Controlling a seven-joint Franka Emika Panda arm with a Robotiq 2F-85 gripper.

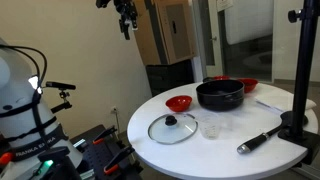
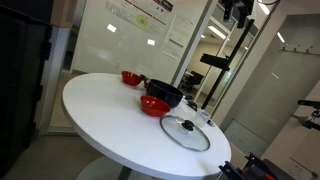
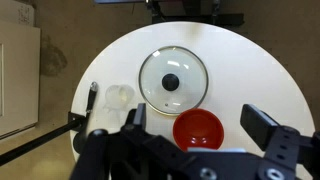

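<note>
High above the white round table (image 1: 165, 147), my gripper points downward. In the wrist view its fingers (image 3: 137, 117) stand wide apart, open, with nothing held between them. Below, a red bowl (image 3: 198, 130) shows in the gap, far beneath. A glass lid (image 3: 172, 98) with a black knob lies flat on the table, beside that bowl. A black pot (image 1: 220, 95) stands behind the lid in exterior view 1; the gripper body hides it in the wrist view. Another red bowl (image 2: 131, 78) sits beyond the pot.
Clear containers (image 1: 213, 126) stand near a black-handled utensil (image 1: 258, 139) at the table's right. A black stand (image 1: 299, 80) rises at that edge. The table's front left is bare. Behind lie cabinets (image 1: 162, 38) and a whiteboard (image 2: 120, 35).
</note>
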